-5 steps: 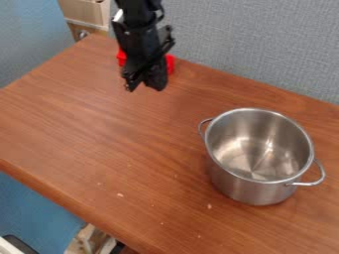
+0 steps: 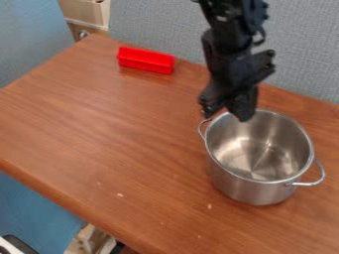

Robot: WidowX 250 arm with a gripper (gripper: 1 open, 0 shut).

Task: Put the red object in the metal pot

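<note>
The red object [image 2: 146, 61], a block-like bar, lies on the wooden table near its back edge, left of the arm. A metal pot [image 2: 228, 179] with two side handles stands upright at the right of the table, and only its bare inside shows. My black gripper [image 2: 228, 111] hangs over the pot's back left rim, pointing down. Its fingers look shut with nothing between them, well to the right of the red object and apart from it.
The wooden table [image 2: 106, 129] is otherwise clear on its left and in the middle. A grey wall [image 2: 298, 45] stands close behind it. Dark gear [image 2: 16, 244] shows at the lower left corner.
My gripper has swung right and somewhat toward the camera, from in front of the red object to the pot. The red object and the pot have stayed where they were.
</note>
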